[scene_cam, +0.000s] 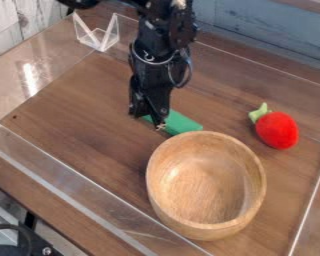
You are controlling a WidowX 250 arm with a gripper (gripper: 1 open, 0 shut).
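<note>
The black gripper [149,108] hangs above the table, left of centre, its fingers pointing down over the left end of a green object [179,122] that lies on the wood. Its fingertips look close together, with nothing visible between them. A wooden bowl [206,200] stands in front of the green object, and a red tomato-like toy [276,130] with a green stem lies to the right.
A clear plastic holder [96,32] stands at the back left. The table's left half [76,120] is otherwise bare wood. Clear strips edge the table on the left and right, and a blue wall runs along the back.
</note>
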